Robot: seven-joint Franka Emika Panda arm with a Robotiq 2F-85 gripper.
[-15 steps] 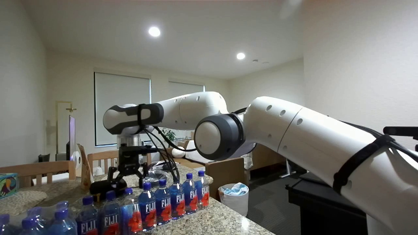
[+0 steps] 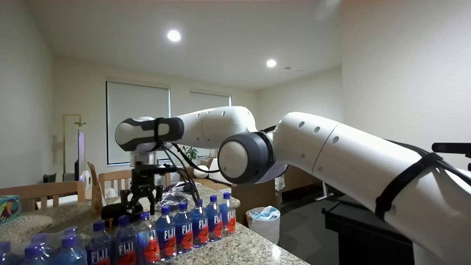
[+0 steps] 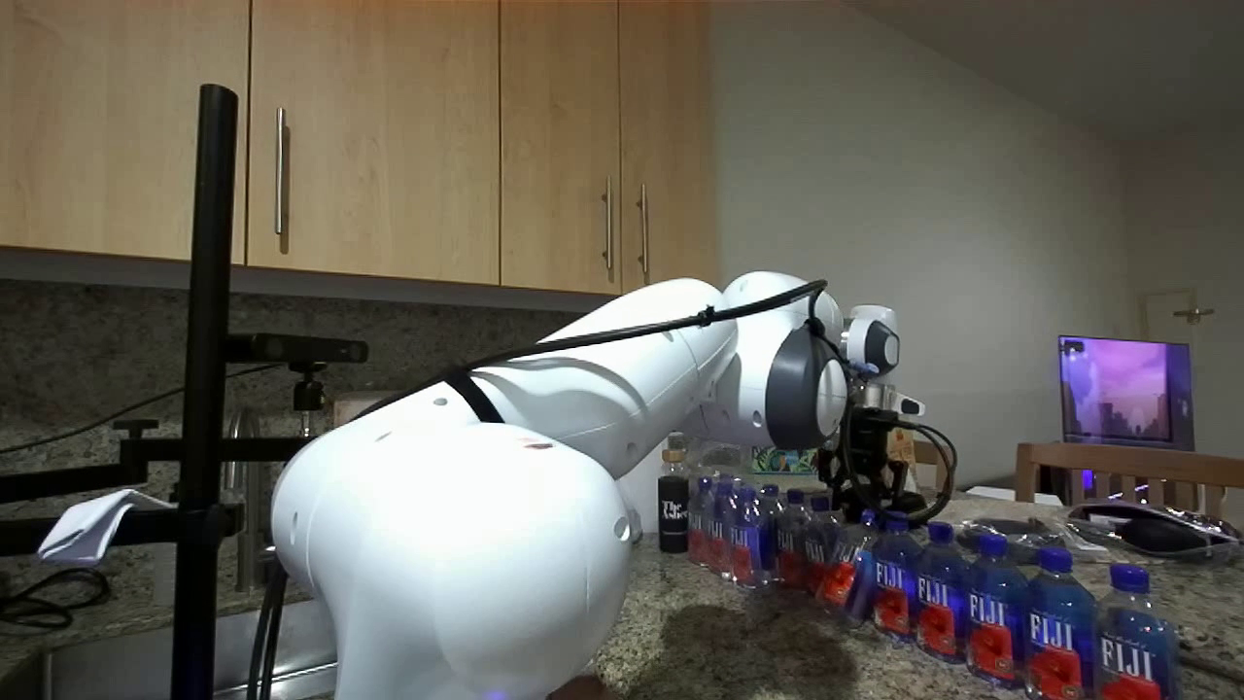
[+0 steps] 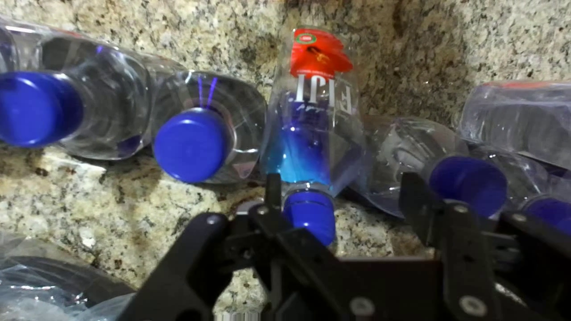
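A tilted Fiji water bottle (image 4: pixel 316 107) with a blue cap (image 4: pixel 310 214) leans within a row of bottles on the granite counter. In exterior view 1 this tilted bottle (image 2: pixel 148 240) stands near the middle of the row. My gripper points down with its fingers part open. In the wrist view the cap appears between the fingers, close to the left finger (image 4: pixel 273 190) and well clear of the right one (image 4: pixel 415 198). Whether the left finger touches it I cannot tell. From exterior view 1 the gripper (image 2: pixel 141 205) is behind the row, around cap height.
Upright bottles crowd both sides: one (image 4: pixel 192 144) to the left, another (image 4: pixel 465 182) to the right. Plastic-wrapped bottles (image 2: pixel 68 251) stand at the near left. A dark bottle (image 3: pixel 673 507) is at the row's far end. Bare counter (image 2: pixel 251 247) lies in front.
The gripper's fingers have drawn closer together, and the arm has shifted very slightly. The bottles look unmoved.
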